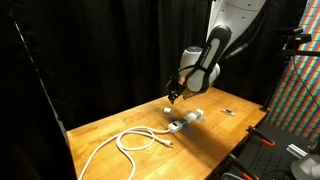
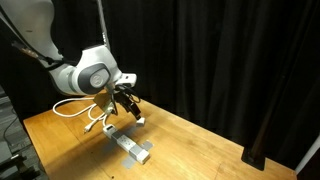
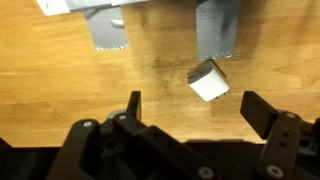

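Observation:
A small white block (image 3: 208, 81) with a grey side lies on the wooden table, between my open fingers as seen from above in the wrist view. In exterior view 1 the same block (image 1: 167, 110) rests just below my gripper (image 1: 174, 97), and in exterior view 2 the block (image 2: 140, 121) shows near the fingertips. My gripper stands open over the table, with nothing held. A white power strip (image 1: 186, 121) is fixed down with grey tape (image 3: 216, 28), close to the block.
The strip's white cord (image 1: 125, 143) loops across the left part of the table. Small items (image 1: 228, 112) lie toward the right edge. A black curtain (image 2: 220, 75) hangs behind, with a small dark object (image 2: 254, 160) at its foot. Much of the table is bare.

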